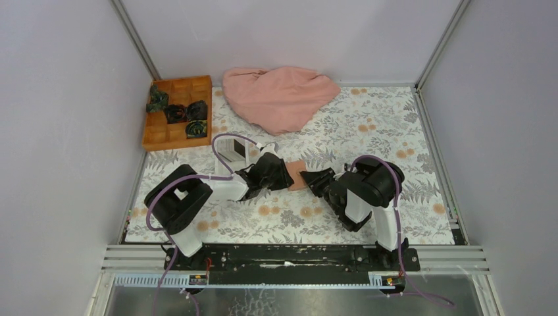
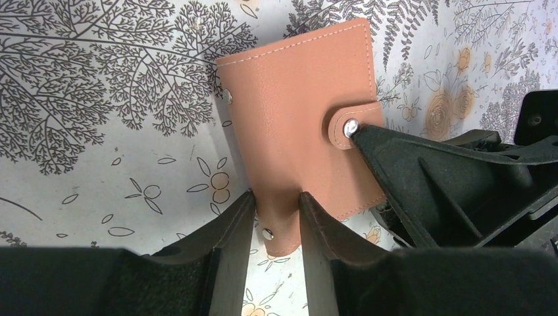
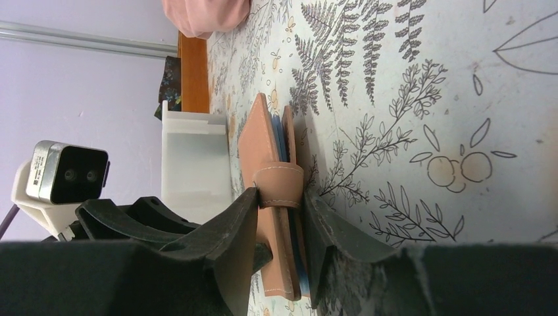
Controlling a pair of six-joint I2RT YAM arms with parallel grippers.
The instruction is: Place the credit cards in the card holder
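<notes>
The peach leather card holder stands between my two grippers near the table's middle, with its snap strap fastened in the left wrist view. My left gripper has its fingertips on either side of the holder's spine, near one end, touching the leather. Across the strap side, my right gripper pinches the holder over its strap. Blue layers show between the covers in the right wrist view; whether they are cards or lining I cannot tell. No loose credit card is visible.
A white box with a dark slot stands just behind my left arm. An orange wooden tray with several dark rolled items lies at the back left, a pink cloth at the back. Free table lies to the right.
</notes>
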